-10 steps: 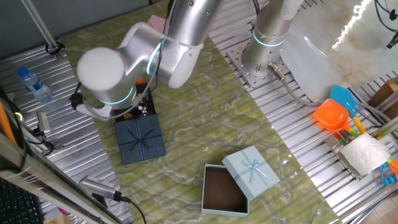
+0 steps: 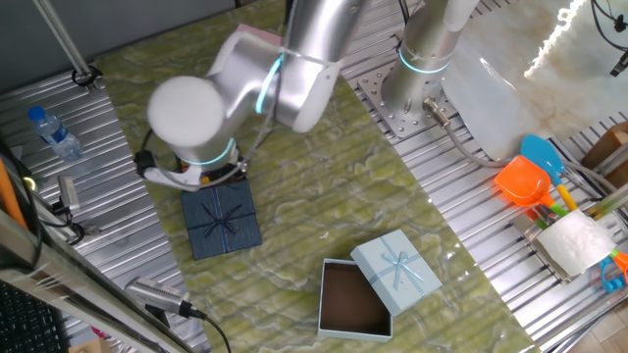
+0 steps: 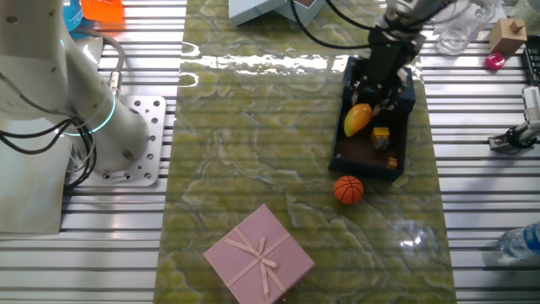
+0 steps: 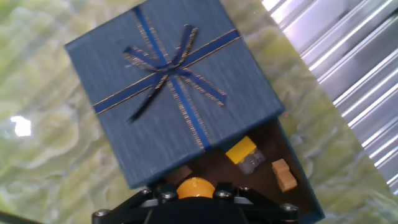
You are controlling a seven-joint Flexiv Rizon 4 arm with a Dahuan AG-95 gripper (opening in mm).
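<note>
A dark blue gift box (image 3: 337, 152) stands on the green mat, partly covered by its ribboned lid (image 4: 174, 71). Inside its uncovered part lie a small yellow-and-grey toy (image 4: 247, 155) and a small light brown piece (image 4: 284, 175). My gripper hangs over this opening, pointing down. An orange-yellow, fruit-like toy (image 3: 358, 120) shows at the fingertips, its rounded top between them in the wrist view. Whether the fingers grip it or merely stand around it cannot be told. A small toy basketball (image 3: 348, 190) sits on the mat just outside the box.
A light blue box (image 2: 353, 301) is partly open, its lid (image 2: 396, 270) leaning across one side. A pink gift box (image 3: 259, 256) lies apart on the mat. Mid-mat is largely clear. A water bottle (image 2: 56, 134) and a grey device (image 2: 157, 296) are beyond the mat's edge.
My arm's wrist and gripper have shifted right in exterior view 1, covering more of the dark blue box's opening. The boxes and lids there have not moved.
</note>
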